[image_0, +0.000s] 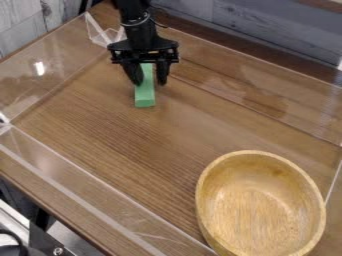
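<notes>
My black gripper (142, 70) is at the upper middle of the camera view, pointing down over a green object (144, 92) that stands out against the wooden table. Its dark fingers are around the upper end of the green object; whether they grip it or are just beside it, I cannot tell.
A large pale wooden bowl (261, 205) fills the lower right corner of the table. The middle and left of the table are clear. A clear plastic item (104, 30) lies behind the gripper near the back edge.
</notes>
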